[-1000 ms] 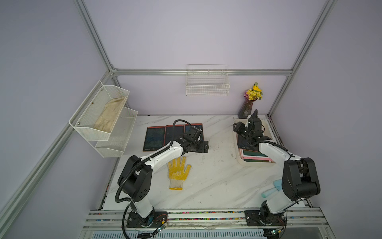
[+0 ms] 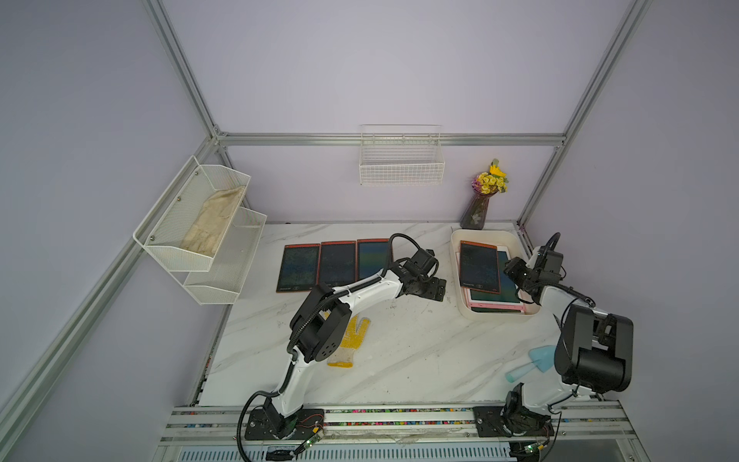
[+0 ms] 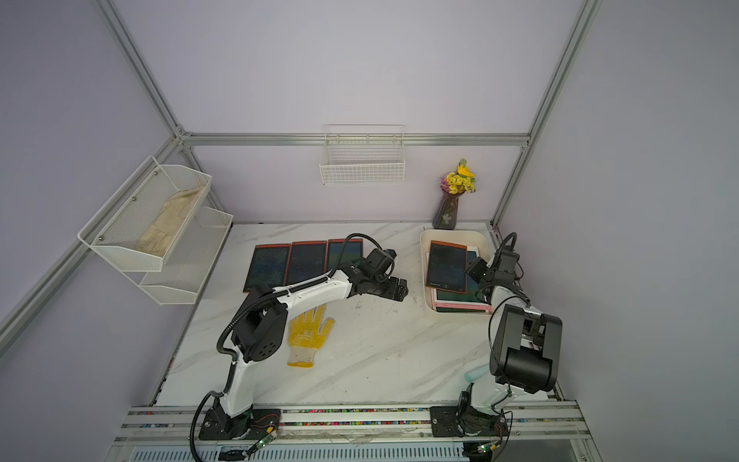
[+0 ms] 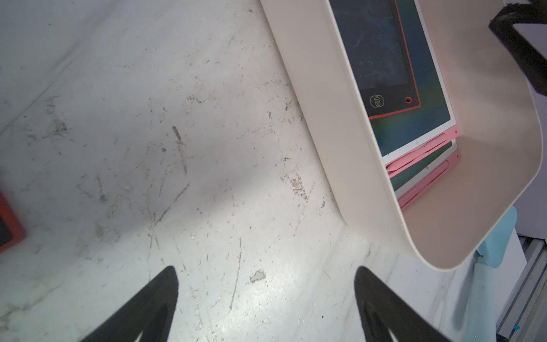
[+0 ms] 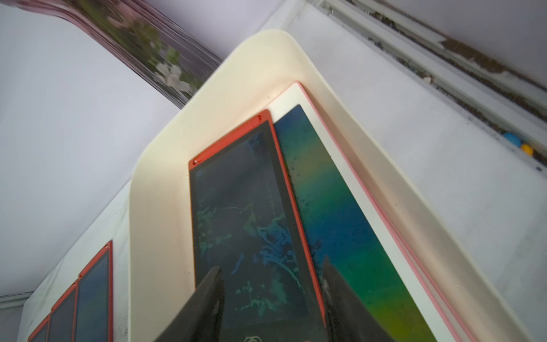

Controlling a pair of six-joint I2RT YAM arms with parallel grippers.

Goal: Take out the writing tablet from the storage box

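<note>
The cream storage box (image 2: 457,300) holds a dark red-framed writing tablet (image 2: 479,266) on top of pink-and-white tablets (image 4: 420,149). My right gripper is over the box at its right side, part open, with the top tablet beneath and beyond its blurred fingertips. My left gripper hangs open over bare table just left of the box, nothing between its fingers. Three more red-framed tablets (image 2: 337,261) lie in a row at the back left of the table.
A vase of flowers (image 2: 477,208) stands behind the box. A yellow glove (image 3: 306,338) lies at front left, a blue tool (image 2: 542,356) at front right. Wire baskets (image 2: 400,165) hang on the walls. The front middle of the table is clear.
My left gripper has moved right toward the box. My right gripper has moved right and toward the front, uncovering the top tablet in the top left view.
</note>
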